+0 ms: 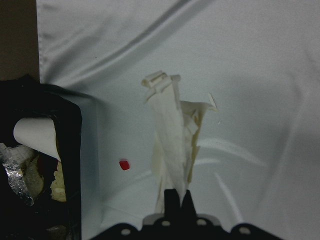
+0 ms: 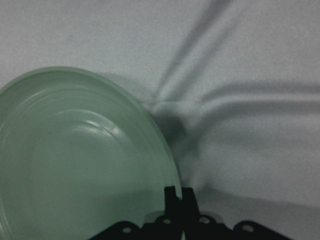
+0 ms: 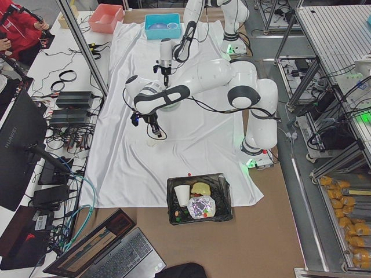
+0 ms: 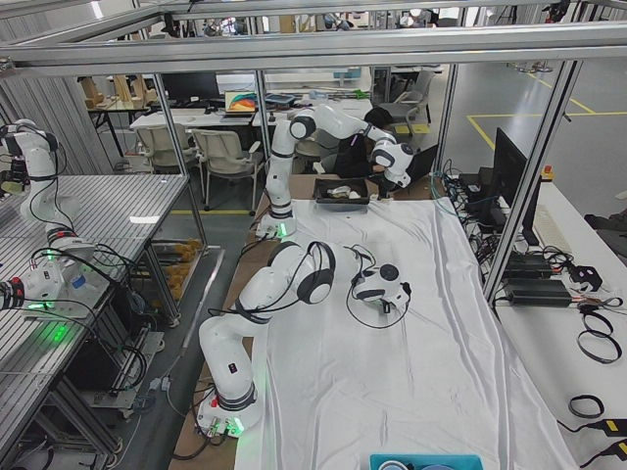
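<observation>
A crumpled off-white paper (image 1: 167, 120) hangs from my left gripper, which is shut on it above the white cloth. In the camera left view this gripper (image 3: 155, 130) is over the middle of the cloth, with the pale paper (image 3: 151, 143) below it. My right gripper is shut at the rim of a green plate (image 2: 75, 160); the rim runs to its fingertips. In the camera left view the plate is mostly hidden behind the near arm.
A black-lined tray (image 3: 228, 197) with a cup, foil and scraps stands at the cloth's near end, a small red piece (image 1: 124, 165) beside it. A blue bin (image 3: 162, 33) is at the far end. The cloth between arm and tray is clear.
</observation>
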